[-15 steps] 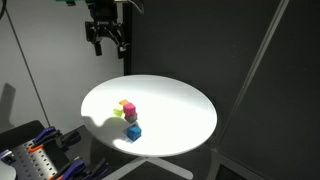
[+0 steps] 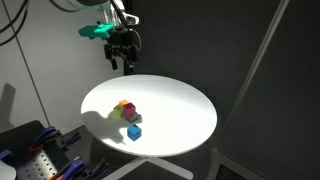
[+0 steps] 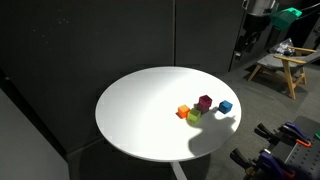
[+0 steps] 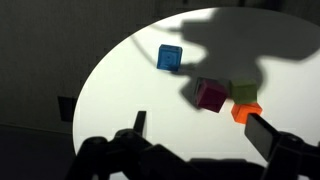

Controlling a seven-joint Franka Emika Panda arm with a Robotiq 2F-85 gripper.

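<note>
On the white oval table (image 2: 180, 100) sit a blue cube (image 2: 134, 131), a dark red cube (image 2: 130, 111), a green cube (image 3: 194, 116) and an orange cube (image 3: 183, 110). The red, green and orange ones are close together, while the blue one stands apart near the table's edge. High above the tabletop hangs my gripper (image 2: 122, 66), open, with nothing between its fingers. From the wrist view, the blue cube (image 4: 170, 57) is at upper middle, and the orange cube (image 4: 246, 112) is near the right fingertip in the picture, well below it.
A chair (image 3: 283, 70) stands behind the arm at the right. Much of the table away from the cubes is bare. Dark floor surrounds it, with the robot's base equipment at the near side.
Over the last second my gripper has moved right in exterior view 1, and slightly down. The cubes remain in their places, with changing shadow over them.
</note>
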